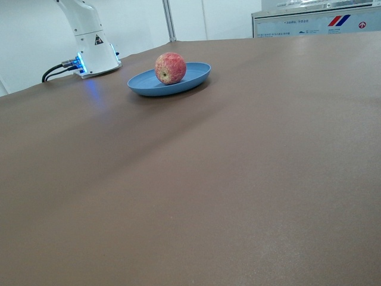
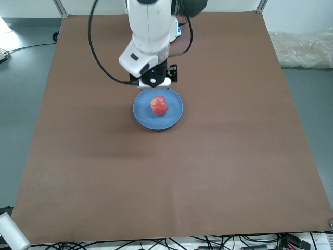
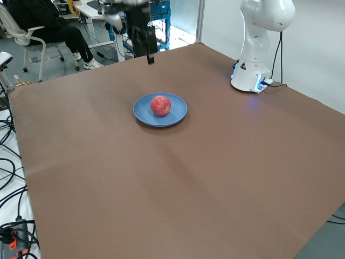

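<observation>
A red apple (image 2: 158, 105) sits on a round blue plate (image 2: 157, 121). My gripper (image 3: 150, 58) hangs high above and behind the plate, apart from the apple. In the left view the wrist housing covers the fingers. Whether they are open or shut is unclear. The top view does not show the gripper.
The brown table (image 2: 171, 182) is otherwise clear. In the right view the white arm base (image 3: 248, 75) stands at the back, and a seated person is beyond the far edge. Cables run along the near side.
</observation>
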